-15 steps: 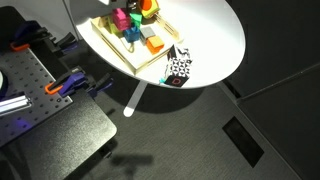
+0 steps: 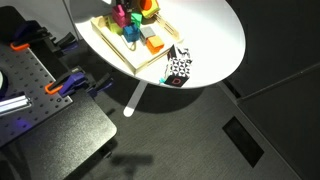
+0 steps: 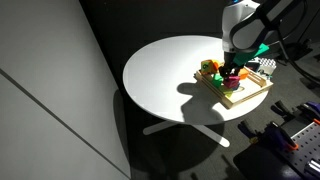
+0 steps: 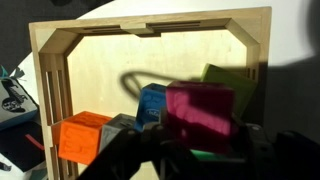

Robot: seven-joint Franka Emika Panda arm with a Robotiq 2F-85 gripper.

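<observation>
In the wrist view a magenta block point(image 4: 198, 112) is gripped by my gripper, whose dark fingers are partly lost in shadow. It hangs over a wooden tray point(image 4: 45, 85) and covers part of what lies below. Inside the tray are an orange block point(image 4: 83, 137), a grey block point(image 4: 117, 128), a blue block point(image 4: 151, 101) and an olive-green block point(image 4: 229, 84). Exterior view 2 shows the magenta block point(image 3: 231, 84) low over the tray, beside a green piece. Whether it touches the blocks below cannot be told.
A black-and-white patterned box point(image 2: 178, 71) stands on the round white table point(image 2: 215, 45) just outside the tray. The tray's upper part in the wrist view is bare wood. Much of the tabletop point(image 3: 165, 65) is clear.
In exterior view 1 the magenta block has shifted slightly with my gripper, staying over the tray. The other blocks look unmoved.
</observation>
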